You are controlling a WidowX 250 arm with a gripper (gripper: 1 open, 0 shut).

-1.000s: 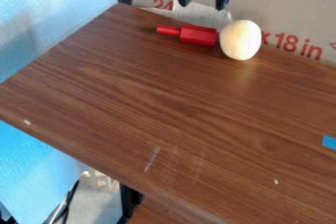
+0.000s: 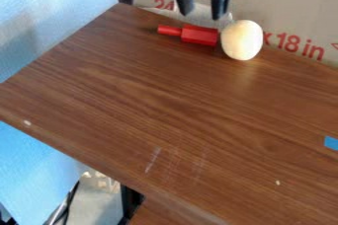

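Observation:
My black gripper (image 2: pixel 201 0) hangs at the top middle of the camera view, open, its two fingers pointing down with nothing between them. Below it a red cylindrical object (image 2: pixel 199 36) with a thinner end lies on its side at the back of the wooden table (image 2: pixel 158 120). A white egg-shaped object (image 2: pixel 242 40) sits just to its right.
Cardboard with red printing (image 2: pixel 297 37) stands behind the table. A blue tape piece (image 2: pixel 330 142) is at the right. Blue padding (image 2: pixel 40 22) lies beyond the left edge. The middle and front of the tabletop are clear.
My gripper has moved a little lower since about a second ago. The objects on the table have not moved.

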